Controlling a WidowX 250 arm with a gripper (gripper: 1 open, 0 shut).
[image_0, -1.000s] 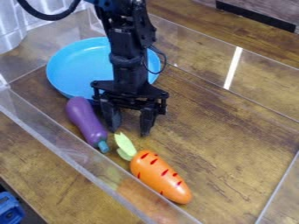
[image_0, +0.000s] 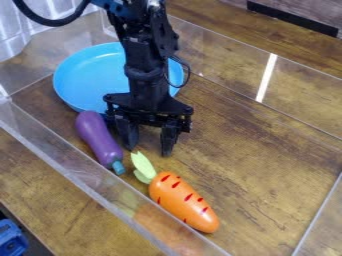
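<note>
The black gripper (image_0: 147, 135) hangs low over the wooden floor of the enclosure, in front of a blue plate (image_0: 84, 78). A purple toy eggplant (image_0: 98, 137) lies just to the gripper's left, very close to its fingers. An orange toy carrot (image_0: 183, 200) with red stripes and pale leaves lies below the gripper, toward the front. The fingers are open and hold nothing.
The bare wooden surface (image_0: 261, 135) to the right is clear. Transparent walls edge the left and right, and a blue object (image_0: 8, 236) sits outside at the lower left.
The arm and gripper have shifted very slightly; the plate, eggplant and carrot look unchanged.
</note>
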